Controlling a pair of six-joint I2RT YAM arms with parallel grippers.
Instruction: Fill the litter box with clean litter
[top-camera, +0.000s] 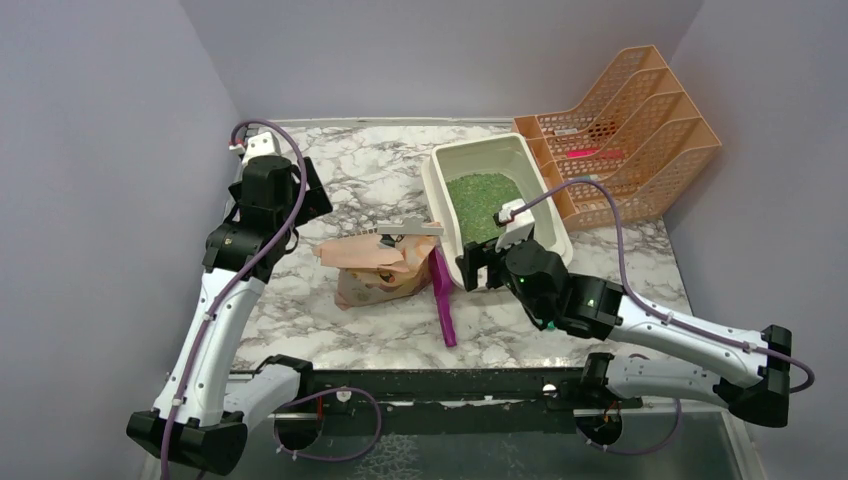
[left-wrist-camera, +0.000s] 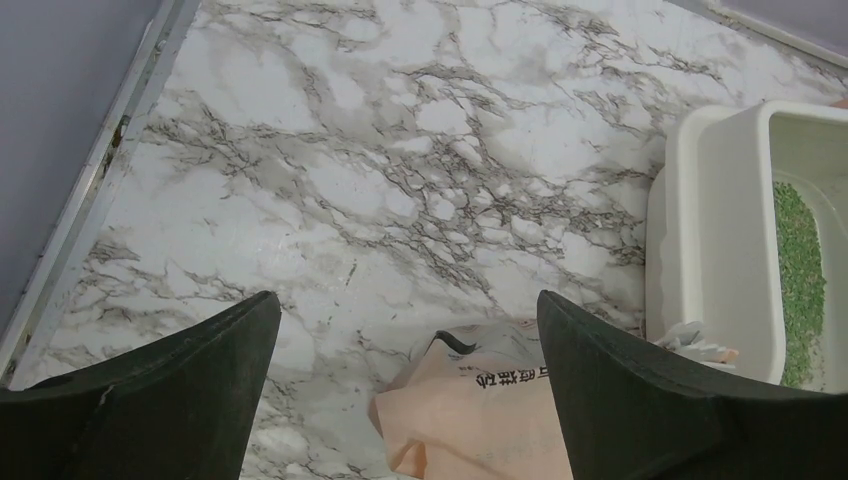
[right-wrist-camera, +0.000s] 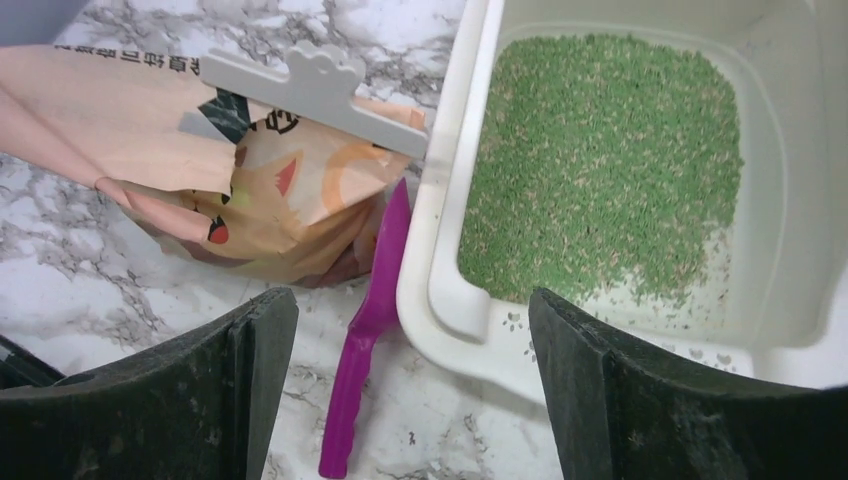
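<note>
The cream litter box (top-camera: 433, 190) holds a bed of green litter (top-camera: 480, 205), also seen in the right wrist view (right-wrist-camera: 600, 160). Left of it lies a crumpled paper litter bag (top-camera: 375, 275) with a grey clip (right-wrist-camera: 300, 85) on top. A purple scoop (top-camera: 443, 310) lies between bag and box, handle toward the front. My left gripper is open, high over the counter's left side, above the bag's left end. My right gripper is open above the box's front left corner and the scoop, with nothing held.
An orange wire-like plastic rack (top-camera: 630, 140) stands at the back right behind the box. Marble counter (top-camera: 360, 160) is clear at the back left and along the front. Grey walls enclose the back and sides.
</note>
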